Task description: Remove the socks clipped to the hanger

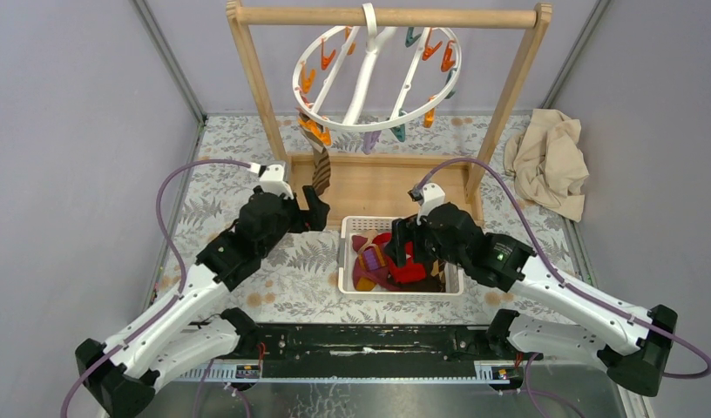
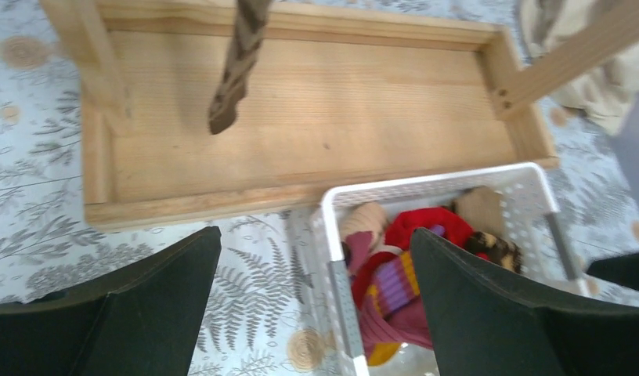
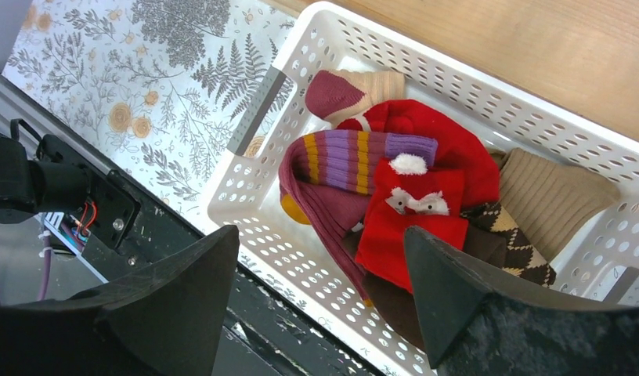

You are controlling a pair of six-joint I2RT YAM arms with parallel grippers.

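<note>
A brown striped sock (image 1: 321, 165) hangs from an orange clip (image 1: 315, 131) on the left side of the round white hanger (image 1: 361, 127). In the left wrist view the lower end of that sock (image 2: 232, 86) dangles over the wooden base. My left gripper (image 1: 314, 212) is open, just below the hanging sock and apart from it. Over the white basket (image 1: 346, 261) my right gripper (image 1: 400, 241) stands open, nothing between its fingers. Several socks lie heaped in the basket, among them a red one with a white face (image 3: 414, 227) and a purple striped one (image 3: 355, 157).
The wooden frame (image 1: 387, 16) carries the hanger, its posts rising on both sides from a tray-like base (image 1: 387, 187). A beige cloth (image 1: 548, 161) lies at the far right. Patterned table left of the basket is clear.
</note>
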